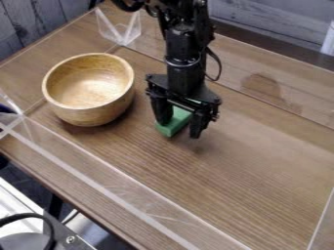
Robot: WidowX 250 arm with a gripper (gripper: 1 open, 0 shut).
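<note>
The black gripper [179, 116] is low over the middle of the wooden table, its fingers straddling a small green block [173, 124]. The block is partly hidden by the fingers, and I cannot tell whether they grip it. A wooden bowl [89, 88] stands to the left of the gripper, apart from it.
The table [222, 195] is clear at the front and right. Clear plastic pieces are at the back left corner and along the left edge. A grey wall runs behind, and a dark cabled object [33, 234] sits at the lower left beyond the table edge.
</note>
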